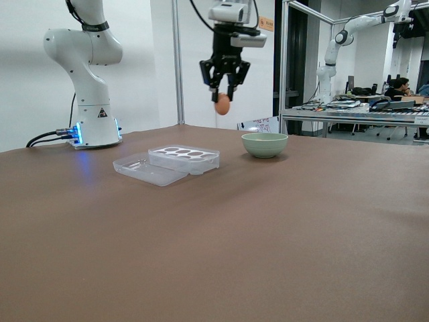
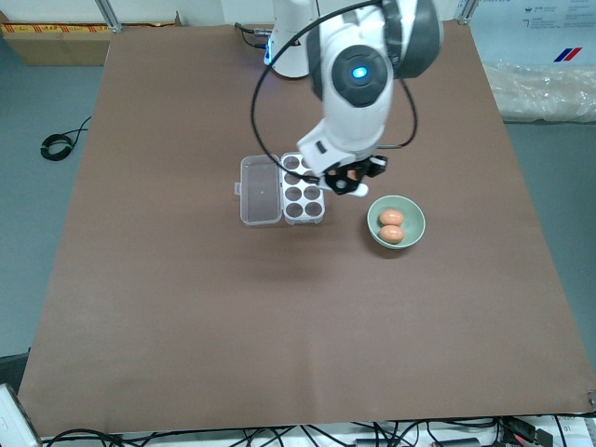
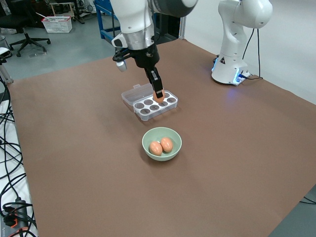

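My gripper (image 1: 224, 90) is shut on a brown egg (image 1: 223, 105), held in the air between the carton and the bowl in the top view; in the left view it is largely hidden by the wrist. The clear plastic egg carton (image 2: 304, 201) (image 3: 155, 108) lies open, its lid (image 2: 260, 191) flat beside the tray of empty-looking holes, some hidden by the arm. A pale green bowl (image 2: 396, 235) (image 1: 265, 145) (image 3: 163, 133) to its side holds two brown eggs (image 2: 391, 233) (image 3: 155, 148).
The brown table (image 2: 279, 326) is mostly clear around the carton and bowl. The white arm base (image 1: 94, 131) (image 3: 227, 71) stands at the back, with cables beside it. Cables and hardware run along one table edge.
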